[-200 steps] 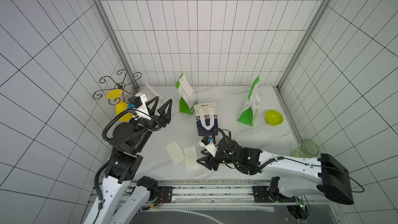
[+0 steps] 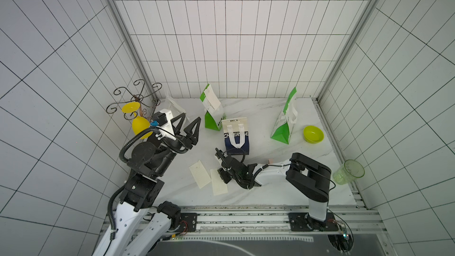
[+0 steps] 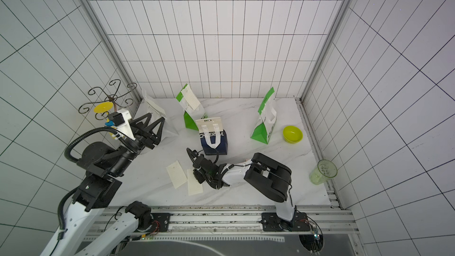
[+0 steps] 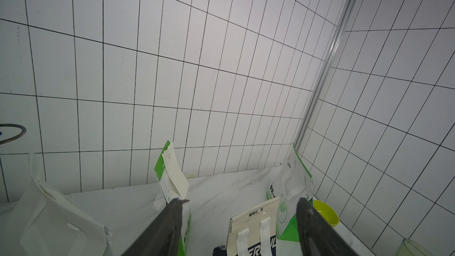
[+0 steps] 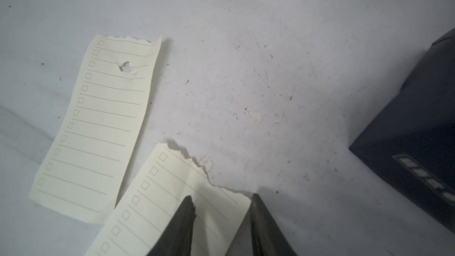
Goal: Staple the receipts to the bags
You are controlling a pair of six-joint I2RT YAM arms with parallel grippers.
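Two cream lined receipts lie on the white table by its front edge: a left receipt (image 5: pixel 90 132) with a small hole near its top, and a right receipt (image 5: pixel 166 194) overlapping its corner. Over the right receipt's torn end, my right gripper is part open, its fingers apart; contact with the paper cannot be told. A navy and cream bag (image 2: pixel 236 137) with white handles stands behind it. My left gripper (image 2: pixel 192 125) is raised at the left, open and empty. Further back are a green and white bag (image 2: pixel 213 106) bearing a receipt and another green and white bag (image 2: pixel 284 121).
A yellow bowl (image 2: pixel 313 134) and a green glass (image 2: pixel 349 171) stand at the right. A pale bag (image 4: pixel 61 222) is at the back left, near a curled metal stand (image 2: pixel 137 97). Bare table lies between the bags.
My right arm has swung left and lower, bringing its gripper over the right receipt. The left gripper has shifted slightly right. Bags and receipts look unmoved.
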